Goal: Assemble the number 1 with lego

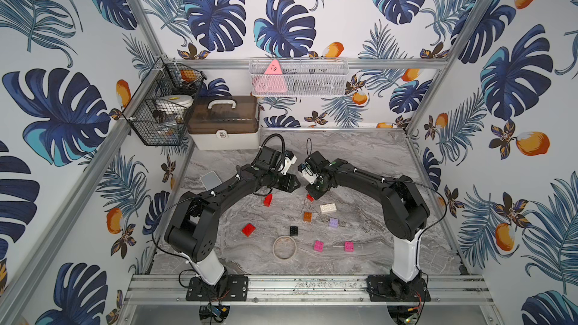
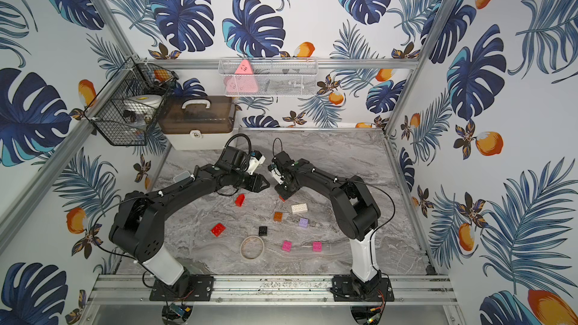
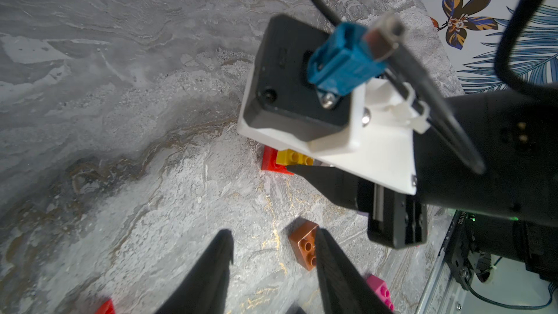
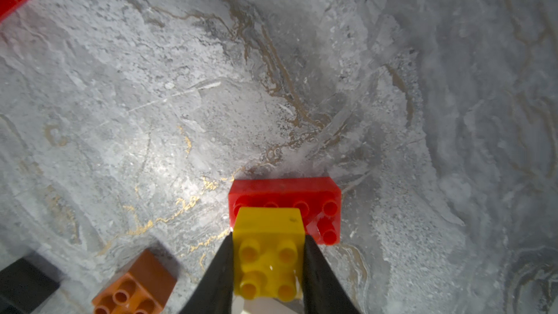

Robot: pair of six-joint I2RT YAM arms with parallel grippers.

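Note:
My right gripper is shut on a yellow brick (image 4: pixel 268 224), studs facing the wrist camera, held over a red brick (image 4: pixel 314 189) on the table. In the left wrist view the yellow brick (image 3: pixel 290 157) shows at the red brick (image 3: pixel 270 162), partly hidden by the right gripper; whether they touch is unclear. My left gripper hangs left of it, fingers apart with nothing seen between them. An orange brick (image 4: pixel 142 279), a black brick (image 4: pixel 23 285) and a white brick (image 1: pixel 328 208) lie nearby.
Red (image 1: pixel 248 230), lilac (image 1: pixel 333 222) and pink (image 1: pixel 348 246) bricks and a tape ring (image 1: pixel 284 237) lie toward the front. A storage box (image 1: pixel 222 138) stands at back left. The back right of the table (image 1: pixel 373 144) is clear.

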